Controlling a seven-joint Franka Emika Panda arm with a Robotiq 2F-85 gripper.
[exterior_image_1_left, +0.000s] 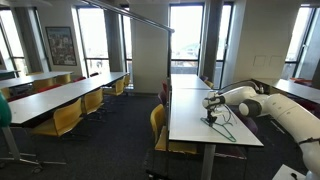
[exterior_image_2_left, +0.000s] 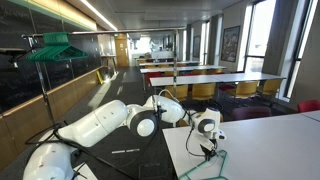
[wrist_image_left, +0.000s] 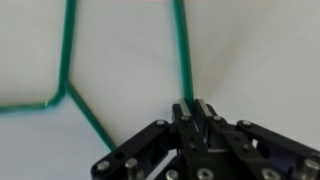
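A green plastic hanger (exterior_image_1_left: 226, 132) lies on the white table (exterior_image_1_left: 190, 128) near its front right part. In exterior view 2 the hanger (exterior_image_2_left: 218, 172) shows at the bottom edge, partly cut off. My gripper is low over the tabletop, its fingertips close together on one straight bar of the hanger (wrist_image_left: 183, 50). The bar runs away from the fingertips toward the top of the wrist view. To the left, another part of the hanger forks on the table. From outside, the gripper (exterior_image_1_left: 210, 120) is small at the hanger's far left side.
Several green hangers (exterior_image_2_left: 58, 48) hang from a metal rack at the left in exterior view 2. Yellow chairs (exterior_image_1_left: 158, 122) stand along the table's left side. The far part of the table is bare.
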